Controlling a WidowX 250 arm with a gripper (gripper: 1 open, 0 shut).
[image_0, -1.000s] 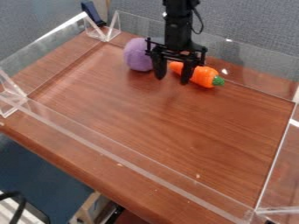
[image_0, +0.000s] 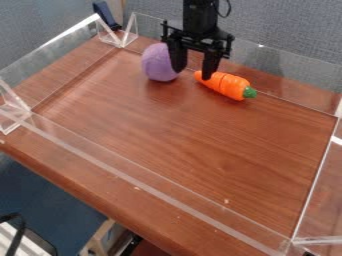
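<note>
My black gripper (image_0: 193, 62) hangs at the back middle of the wooden tray, its fingers spread apart above and between two toys. Just left of it is a purple round plush (image_0: 158, 64), partly behind the left finger. To the right and slightly below lies an orange carrot toy (image_0: 230, 86) with a green tip, near the right finger. I see nothing held between the fingers, though contact with either toy is hard to tell.
Clear plastic walls (image_0: 160, 189) edge the wooden surface. The front and middle of the surface (image_0: 167, 145) are bare. A grey padded wall stands behind.
My gripper has risen and moved back, away from the front of the tray. The two toys look nearly unmoved.
</note>
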